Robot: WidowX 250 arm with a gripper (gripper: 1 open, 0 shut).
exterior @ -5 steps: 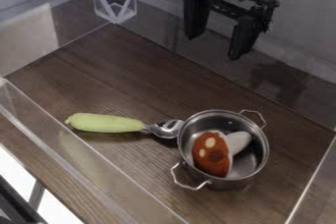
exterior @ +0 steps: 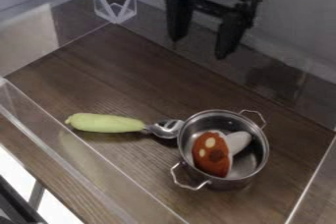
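My black gripper (exterior: 202, 33) hangs open at the top centre, above the back of the enclosure, with nothing between its fingers and apart from the objects below. A small steel pot (exterior: 190, 151) with two handles stands at the lower right, holding a red-orange item with pale spots (exterior: 210, 157) and a white piece. Left of it lies a pale yellow-green corn-like object (exterior: 105, 122), with a steel spoon (exterior: 165, 128) at its right end, close to the pot.
Clear acrylic walls (exterior: 66, 156) enclose the wooden floor (exterior: 118, 81). A clear bracket (exterior: 116, 8) sits in the back left corner. The floor's back and left parts are free.
My gripper has moved left and slightly upward in the view over the last second. The pot and the objects on the floor have not moved.
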